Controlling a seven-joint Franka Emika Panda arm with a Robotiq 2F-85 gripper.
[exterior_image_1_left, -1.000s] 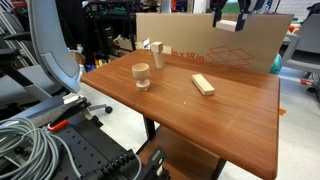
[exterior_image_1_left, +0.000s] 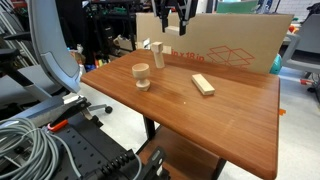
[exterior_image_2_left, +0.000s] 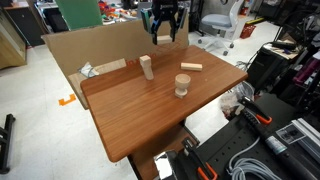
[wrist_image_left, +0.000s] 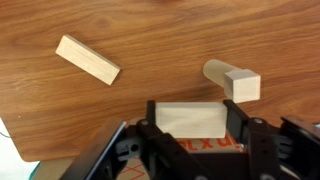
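Note:
Shut on a pale block (wrist_image_left: 190, 119), my gripper hangs well above the table; in the wrist view the block fills the space between its dark fingers. In exterior view 1 the gripper (exterior_image_1_left: 173, 31) is above the table's far side, near the upright post with a cube-like top (exterior_image_1_left: 157, 50). That post (wrist_image_left: 232, 80) lies to the right of the held block in the wrist view, apart from it. A flat light wooden block (exterior_image_1_left: 203, 84) rests on the table, and a cup-like wooden piece (exterior_image_1_left: 142, 77) stands nearer the front left.
The brown table (exterior_image_1_left: 235, 115) has wide bare room at its right and front. A cardboard panel (exterior_image_1_left: 235, 40) rises along the far edge. In exterior view 2, the cup-like piece (exterior_image_2_left: 182, 85) stands close to the table's near edge.
In exterior view 1 my gripper has travelled left with the pale block, from the far right to near the upright post. The objects on the table have stayed where they were.

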